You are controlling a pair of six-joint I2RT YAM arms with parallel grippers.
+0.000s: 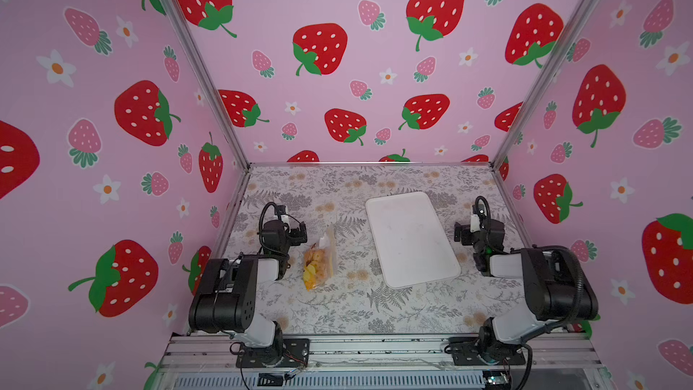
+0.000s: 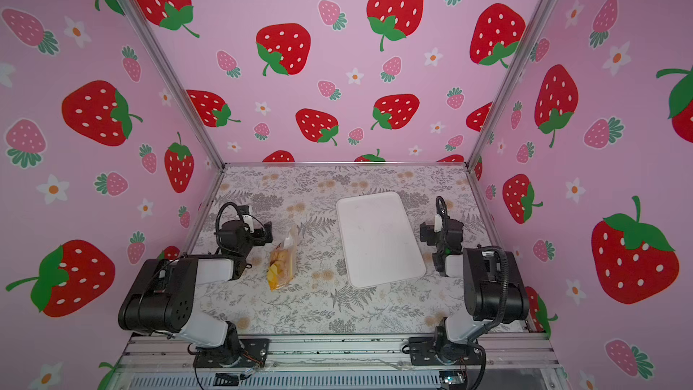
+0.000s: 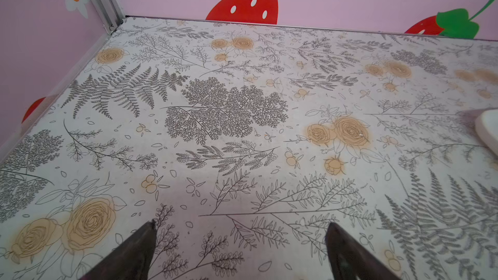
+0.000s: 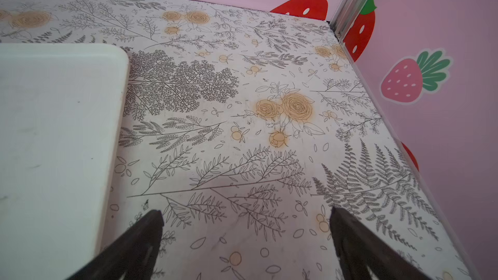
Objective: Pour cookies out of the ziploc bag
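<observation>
A clear ziploc bag of cookies (image 1: 315,263) (image 2: 280,265) lies on the patterned table, just right of my left arm in both top views. My left gripper (image 1: 294,232) hangs open beside and slightly behind the bag, with only bare tabletop between its fingers in the left wrist view. Right of the bag lies a white rectangular tray (image 1: 411,238) (image 4: 52,140), empty. My right gripper (image 1: 463,231) is open just off the tray's right side, nothing between its fingers.
The patterned tabletop (image 1: 339,180) is clear behind the bag and in front of the tray. Pink strawberry-print walls and metal rails (image 1: 371,164) border the work area on the back and both sides.
</observation>
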